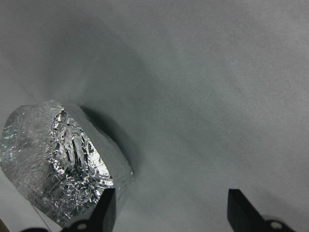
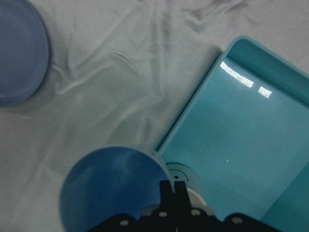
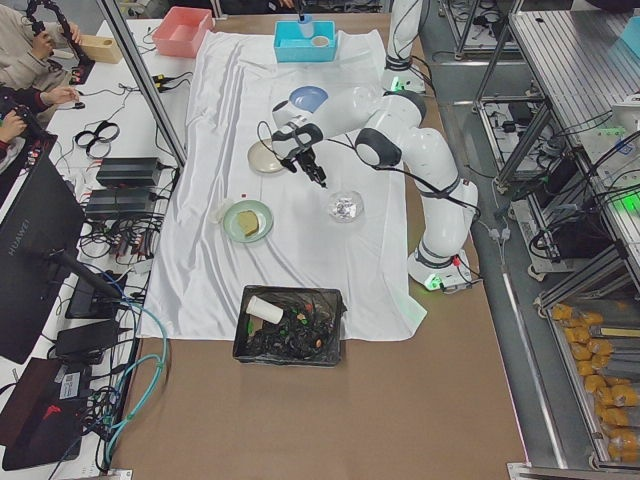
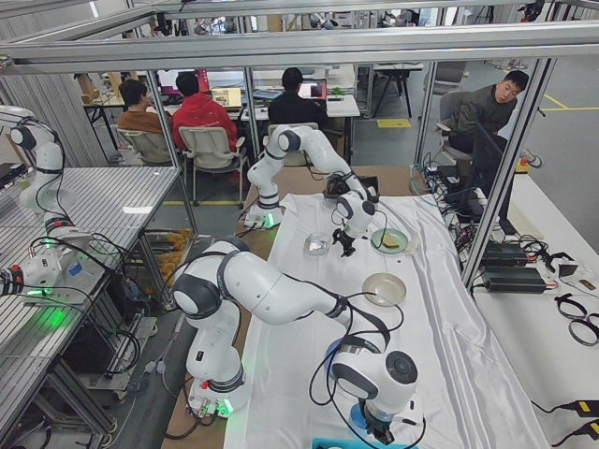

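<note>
My left gripper is open above the white cloth, beside a crumpled foil dish (image 1: 72, 164) that also shows in the camera left view (image 3: 345, 206). My right gripper is shut on the rim of a blue cup (image 2: 106, 183), at the near edge of the turquoise tray (image 2: 256, 130). Inside the tray, a pale round item is partly hidden under the cup and fingers. A blue plate (image 2: 19, 53) lies on the cloth near the tray.
A beige plate (image 4: 385, 289), a green plate (image 3: 236, 230) with a yellow piece and a black lined bin (image 3: 240, 335) surround the working area. A pink bin (image 3: 183, 30) stands on the side table. The cloth's front right is clear.
</note>
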